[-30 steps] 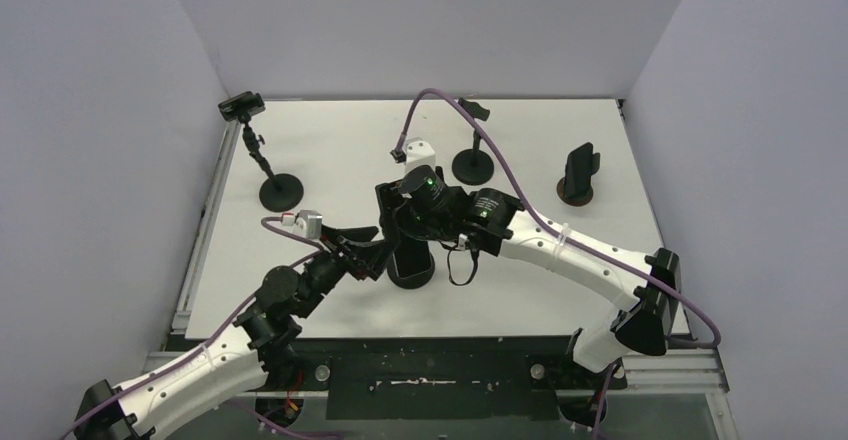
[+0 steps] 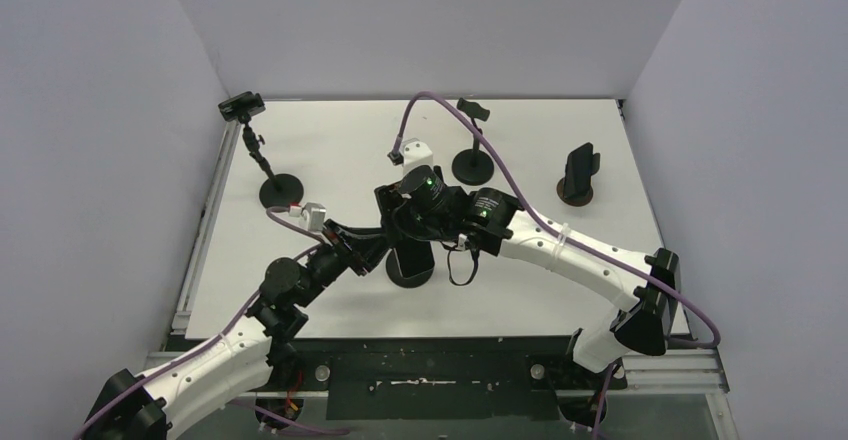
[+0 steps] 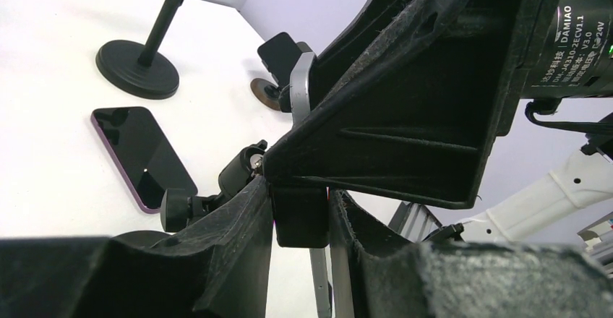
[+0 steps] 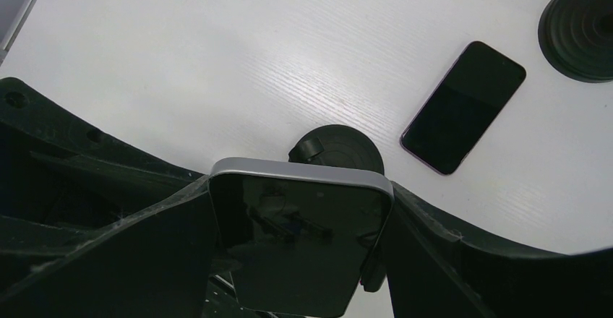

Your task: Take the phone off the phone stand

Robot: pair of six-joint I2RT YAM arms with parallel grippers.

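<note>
A phone with a silver rim (image 4: pixel 303 249) fills the space between the fingers of my right gripper. Both fingers stand at its side edges with no clear gap, but how firmly they press cannot be told. Beneath the phone, the round black base of the stand (image 4: pixel 338 144) shows on the table. In the left wrist view my left gripper is shut on a black block of the stand (image 3: pixel 300 220), below the right gripper's big black finger (image 3: pixel 390 144). From above, the two grippers meet over the stand base (image 2: pixel 408 276) and partly hide it.
A second phone (image 3: pixel 144 155) lies flat on the table, hidden from above. Other stands are at back left (image 2: pixel 281 190), back middle (image 2: pixel 472 167) and right (image 2: pixel 575 185). A black strap (image 2: pixel 463 268) hangs by the right wrist. The table's front left is clear.
My left gripper has moved slightly right and up in the top view, in against the stand, and its fingers have drawn closer together. The right arm has hardly moved.
</note>
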